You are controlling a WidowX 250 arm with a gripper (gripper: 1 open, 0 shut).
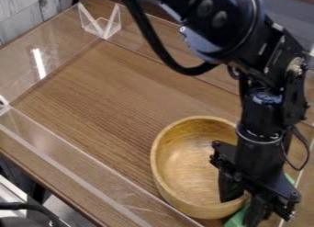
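Observation:
My black gripper point(255, 203) is low at the lower right, just beside a wooden bowl point(185, 171), partly over its right rim. A green object point(236, 219) is at its fingertips, outside the bowl's lower right side; the gripper appears shut on it, though the fingertips are partly hidden.
The wooden table point(105, 107) is mostly clear to the left and behind. A clear plastic holder point(101, 19) stands at the far upper left. Transparent edging runs along the table's left side, and black cables hang around the arm.

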